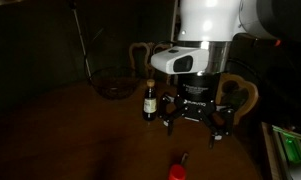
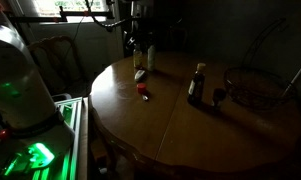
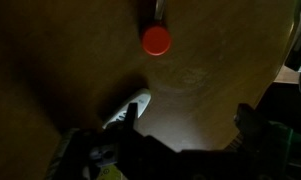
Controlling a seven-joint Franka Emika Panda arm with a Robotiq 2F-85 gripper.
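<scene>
My gripper (image 1: 193,131) hangs above the right side of the brown table, its fingers spread wide with nothing between them. A small red-topped object (image 1: 177,172) rests on the table nearer the camera in exterior view 1; a thin metallic piece lies at its edge. In the wrist view the red top (image 3: 156,40) shows beyond the gripper. A pale, elongated object (image 3: 130,105) lies closer to the fingers in that view, its near end hidden by the gripper.
A dark bottle with a pale label (image 1: 150,103) stands upright left of the gripper. Behind it is a wire basket (image 1: 115,84). A dark glass (image 2: 219,95) stands beside the bottle.
</scene>
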